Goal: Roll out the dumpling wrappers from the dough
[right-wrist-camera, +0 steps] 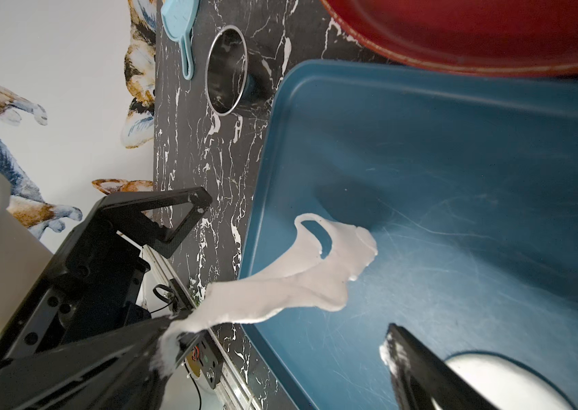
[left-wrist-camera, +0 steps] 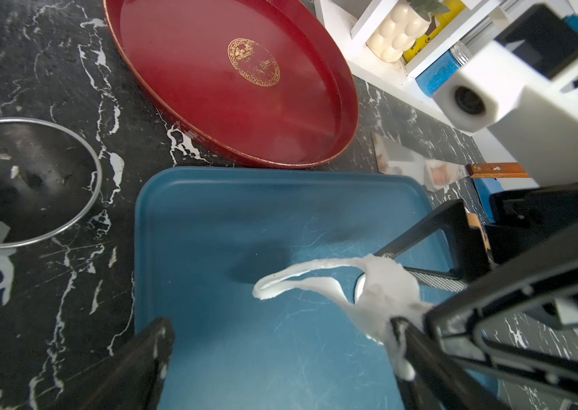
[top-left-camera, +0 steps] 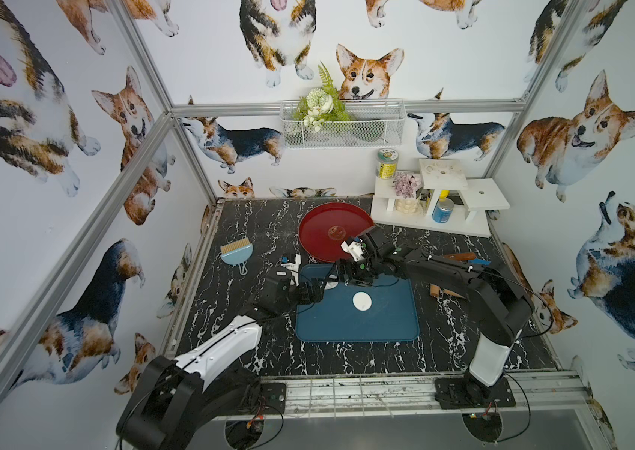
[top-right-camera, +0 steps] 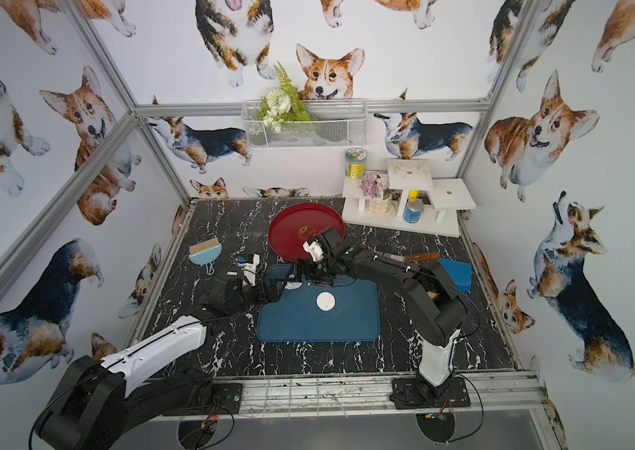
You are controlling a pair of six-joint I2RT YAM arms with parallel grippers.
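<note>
A round white wrapper [top-left-camera: 361, 301] lies flat on the blue board [top-left-camera: 356, 330]. A ragged, looped scrap of white dough [right-wrist-camera: 302, 273] hangs above the board between my two grippers. My left gripper is open, its fingers spread wide, and the dough touches its right finger. My right gripper is also open, and in the right wrist view the dough reaches its left finger [right-wrist-camera: 155, 362]. Which finger bears its weight I cannot tell. White residue coats the right finger [right-wrist-camera: 395, 352] of that gripper. In the top views the arms partly hide the scrap.
A red round tray [top-left-camera: 332, 221] sits behind the board. A metal-rimmed round cutter or cup [right-wrist-camera: 227, 71] stands left of the board, with a blue-handled brush [top-left-camera: 236, 253] farther left. Tools lie right, including a wooden-handled scraper [left-wrist-camera: 432, 167]. The board's front is clear.
</note>
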